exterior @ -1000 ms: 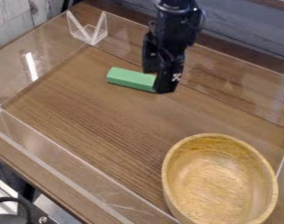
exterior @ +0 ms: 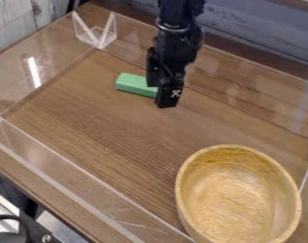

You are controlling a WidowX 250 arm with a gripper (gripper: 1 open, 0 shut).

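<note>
My black gripper [exterior: 164, 87] hangs over the wooden table at the upper middle, its open fingers low beside the right end of a green block [exterior: 134, 82]. The block lies flat, its right part partly hidden by the gripper. Whether the fingers touch it I cannot tell.
A large yellow oval bowl [exterior: 237, 209] fills the lower right. A clear acrylic corner piece stands at the back left. The middle and lower left of the table [exterior: 105, 142] are clear.
The arm and gripper have moved left, toward the green block, and now cover more of its right side. The block appears in the same place.
</note>
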